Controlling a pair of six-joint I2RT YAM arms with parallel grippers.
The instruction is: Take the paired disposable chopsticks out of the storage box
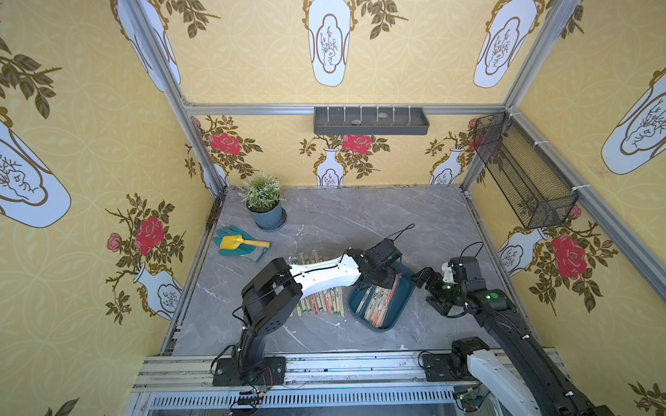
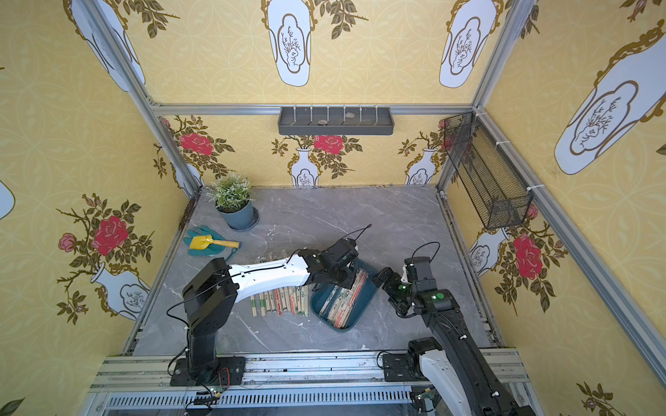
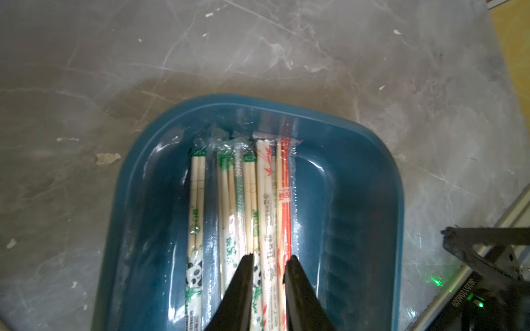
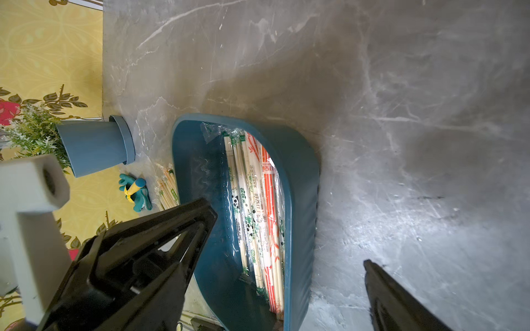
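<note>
The storage box (image 3: 358,132) is a dark blue-green tub holding several wrapped chopstick pairs (image 3: 267,204), with red, green and panda prints, lying lengthwise. Over these chopsticks hangs my left gripper, its fingers slightly apart; contact with any wrapper cannot be made out. In the top left view the left gripper (image 1: 385,280) covers the upper part of the box. My right gripper is wide open by the box's right side, one finger (image 4: 190,220) appearing over the box interior and the other beyond its outer wall.
More wrapped chopsticks (image 1: 322,301) lie in a row left of the box, partly under the left arm. A potted plant (image 1: 264,201) and a yellow trowel (image 1: 239,242) on a teal glove stand further left. Behind the box the table is clear.
</note>
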